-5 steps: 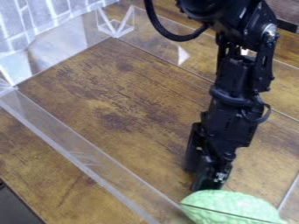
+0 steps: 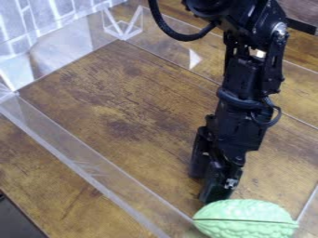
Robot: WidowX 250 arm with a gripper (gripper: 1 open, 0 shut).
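My black gripper reaches down to the wooden tabletop at the lower right of the camera view, just behind a light green, textured oval object at the bottom edge. The fingertips are low, near the table surface and close to the green object. The fingers are dark and seen from the side, so what is between them, if anything, is hidden.
Clear plastic walls border the wooden table. A white gridded item stands beyond the upper left corner. The middle and left of the enclosed table are clear.
The arm's wrist and gripper have shifted slightly to the left. The green object looks almost unmoved.
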